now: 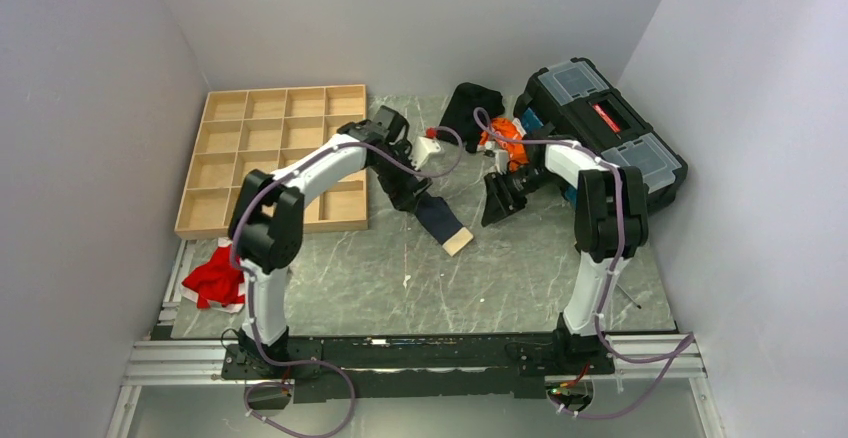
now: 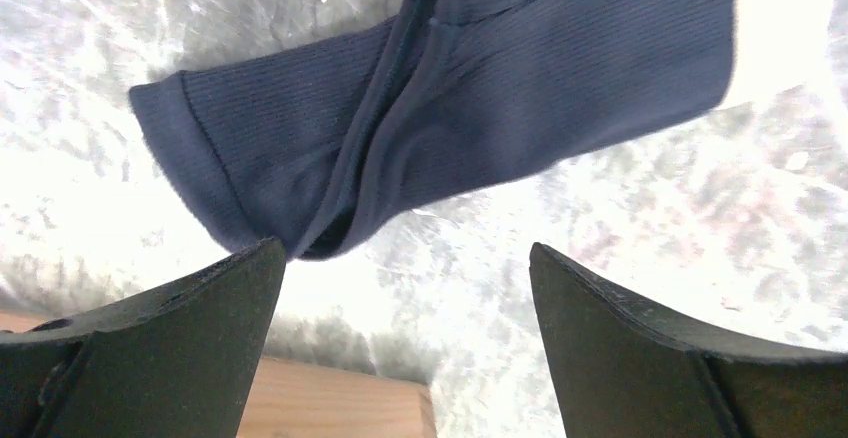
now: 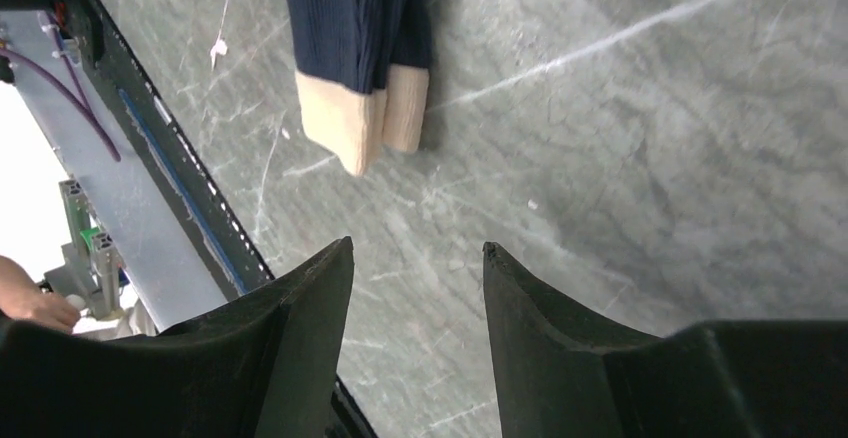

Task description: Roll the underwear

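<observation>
The underwear point(image 1: 440, 219) is a dark navy folded strip with a cream band at one end. It lies slantwise on the table, the cream end toward the front right. In the left wrist view the navy cloth point(image 2: 560, 78) has a raised fold across it. My left gripper is open, just over the strip's far-left end, with bare table between its fingers. To the right of the cloth, my right gripper is spread apart and empty, clear of the cream band point(image 3: 345, 118). The left hand covers the far end in the top view.
An empty wooden compartment tray point(image 1: 215, 170) stands close at the left. Red cloth point(image 1: 215, 280) lies front left. Black cloth point(image 1: 470, 113), orange cloth point(image 1: 500, 136) and a black case point(image 1: 610, 113) fill the back right. The table's front middle is clear.
</observation>
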